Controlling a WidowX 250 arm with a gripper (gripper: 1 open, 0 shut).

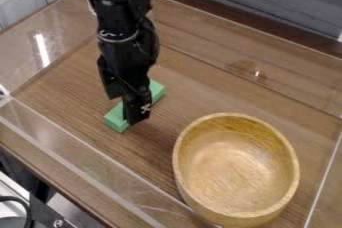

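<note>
A small green block (116, 120) lies on the wooden table, angled diagonally, partly hidden under my black gripper (131, 100). The gripper hangs from the arm at upper middle, low over the block's middle, its dark fingers on or very near it; it stands open, and whether the fingers touch the block is hard to tell.
A yellow oval bowl (235, 169) sits at the lower right, a short way from the block. The table (254, 82) is otherwise clear at the back and right. A wall runs along the back; dark cables show at the lower left edge.
</note>
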